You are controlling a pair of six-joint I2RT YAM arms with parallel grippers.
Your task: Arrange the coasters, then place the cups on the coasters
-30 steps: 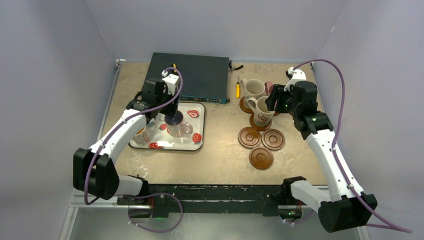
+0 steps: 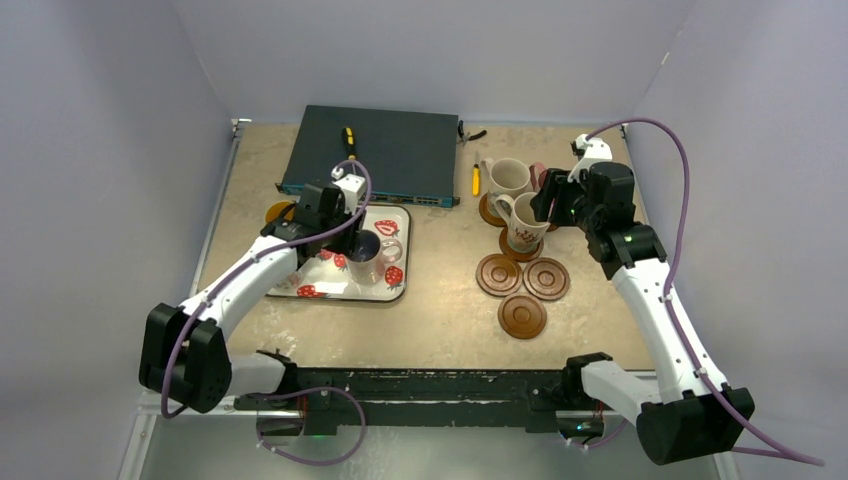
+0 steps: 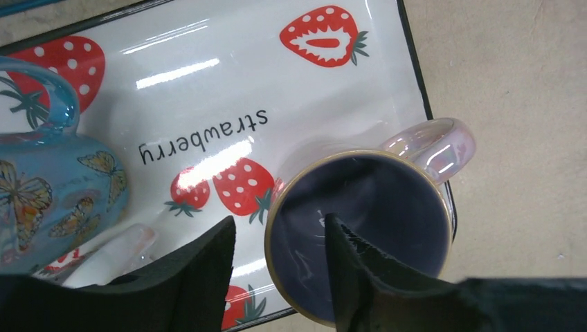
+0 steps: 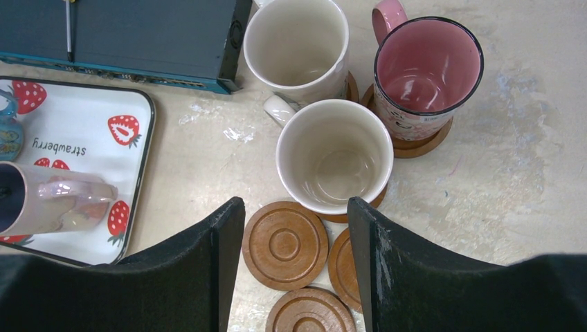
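A pinkish cup with a dark inside (image 2: 367,262) stands on the strawberry tray (image 2: 350,293). My left gripper is over the cup's left rim, its fingers apart. One finger reaches over the cup's inside and the other hangs outside its wall, with visible gaps beside the rim. The cup's handle (image 3: 443,149) points away to the right. Several brown wooden coasters (image 4: 285,245) lie on the right side, and three are bare. My right gripper is open and empty, close beside a white mug (image 2: 523,225).
Another white mug (image 4: 297,48) and a pink mug (image 4: 429,69) stand on coasters at the back right. A blue butterfly cup (image 3: 62,187) shares the tray. Behind it lies a dark flat box (image 2: 385,145). Bare table separates tray and coasters.
The dark-lined cup has shifted a little right and toward the front on the tray, and its handle has swung slightly. My left arm moved with it. The right arm has stayed still.
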